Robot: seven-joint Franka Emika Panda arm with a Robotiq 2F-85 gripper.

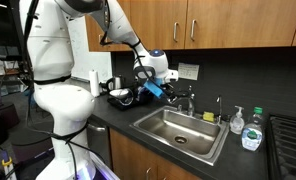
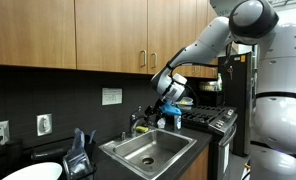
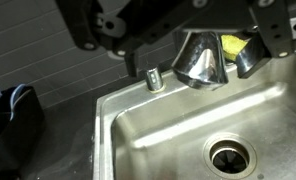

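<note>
My gripper stands open, its dark fingers spread at either side of the wrist view. Between them in that view shows the shiny metal faucet (image 3: 200, 62); whether they touch it I cannot tell. In exterior view 1, the gripper (image 1: 170, 92) hangs above the back left part of the steel sink (image 1: 153, 128), just left of the faucet (image 1: 191, 104). A yellow sponge (image 3: 234, 45) shows behind the faucet in the wrist view, partly hidden by the right finger. The sink drain (image 3: 230, 157) lies below, uncovered.
A soap bottle (image 1: 237, 121) and a larger clear bottle (image 1: 252, 133) stand right of the sink, near the stove (image 1: 288, 145). A dish rack (image 1: 120, 102) occupies the left counter. Wooden cabinets (image 1: 228, 24) hang above. The basin looks empty.
</note>
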